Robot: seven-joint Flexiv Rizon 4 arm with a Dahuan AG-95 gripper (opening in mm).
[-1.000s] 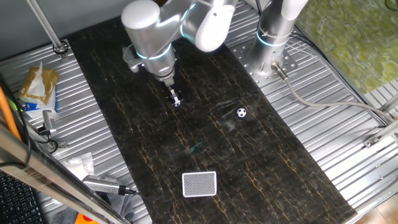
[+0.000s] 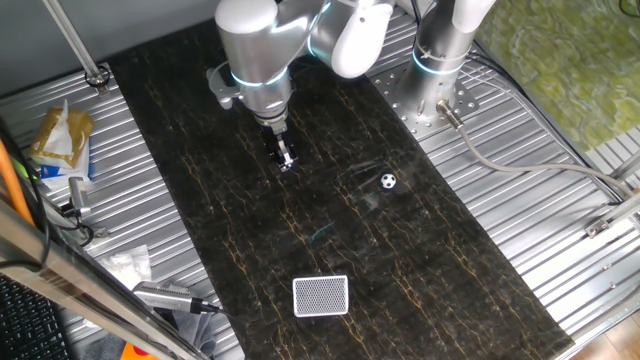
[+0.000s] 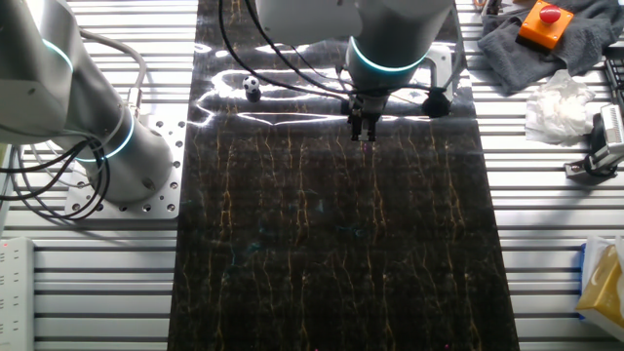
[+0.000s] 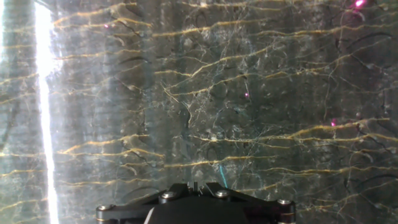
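A small black-and-white football rests on the dark marbled mat, on the robot base's side; exterior view 2 shows the ball near the top. Lower in exterior view 1, a white mesh-patterned rectangular basket sits on the mat. My gripper hangs over the mat, apart from both ball and basket. In the wrist view the fingertips of the gripper are together at the bottom edge, with nothing showing between them. Neither ball nor basket appears in that view.
The mat is bare around the gripper. Along one side are a tissue pack, a grey device with a cable and crumpled white paper. The robot's base stands at the opposite edge.
Over the last second the arm has shifted slightly to the right in exterior view 1, and the gripper with it. Ball and basket have stayed where they were.
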